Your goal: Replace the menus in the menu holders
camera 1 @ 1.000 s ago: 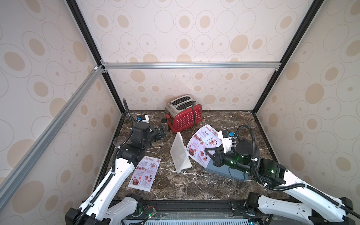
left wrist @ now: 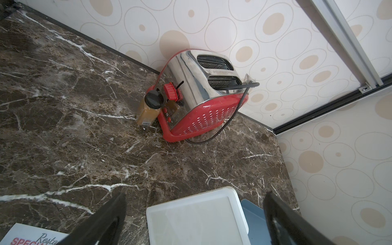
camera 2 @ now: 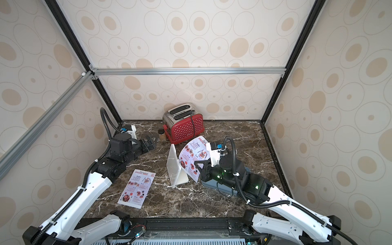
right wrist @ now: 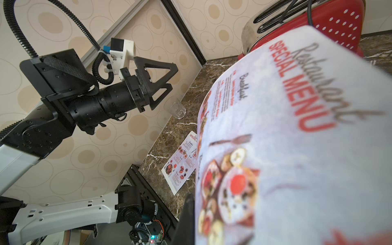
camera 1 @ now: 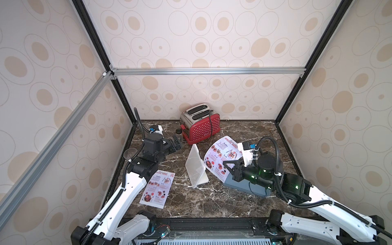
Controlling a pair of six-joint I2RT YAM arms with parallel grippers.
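Observation:
A white tent-shaped menu holder (camera 1: 195, 166) stands mid-table, its visible faces blank. Right of it, a printed menu (camera 1: 221, 157) is raised and curved, its edge pinched by my right gripper (camera 1: 227, 165), which is shut on it. That same menu (right wrist: 281, 134) fills much of the right wrist view and hides most of the gripper there. Another menu (camera 1: 158, 189) lies flat on the left of the table. Behind it and left of the holder, my left gripper (camera 1: 176, 144) hovers open and empty; its blurred fingers (left wrist: 102, 224) frame the holder's top in the left wrist view.
A red and chrome toaster (camera 1: 200, 123) with a spice jar (left wrist: 149, 108) beside it stands at the back. A blue-grey flat object (camera 1: 247, 186) lies under the right gripper. A clear glass (right wrist: 176, 109) stands far left. The front middle is bare.
The raised menu sways slightly, its curve shifting a little. Both arms look nearly still, and the holder and flat menu have stayed in place.

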